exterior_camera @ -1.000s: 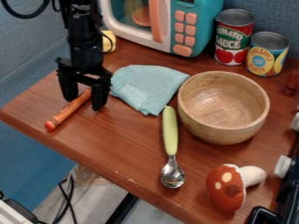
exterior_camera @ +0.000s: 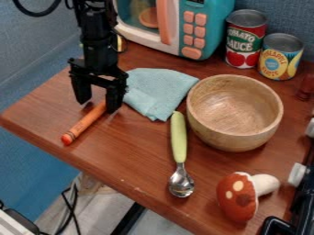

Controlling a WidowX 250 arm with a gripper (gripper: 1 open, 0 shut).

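My black gripper (exterior_camera: 98, 95) stands open above the table at the left. An orange crayon-like stick (exterior_camera: 84, 123) lies on the wood just below and beside its fingers, angled toward the front left. A folded light blue cloth (exterior_camera: 157, 90) lies to the right of the gripper. Whether the fingers touch the stick I cannot tell.
A wooden bowl (exterior_camera: 233, 115), a green-handled spoon (exterior_camera: 179, 151) and a toy mushroom (exterior_camera: 238, 195) occupy the right of the table. A toy microwave (exterior_camera: 166, 23) and two cans (exterior_camera: 245, 39) stand behind. The front left is clear.
The gripper has risen slightly and shifted a little right. The orange stick has moved right and down, away from where it lay.
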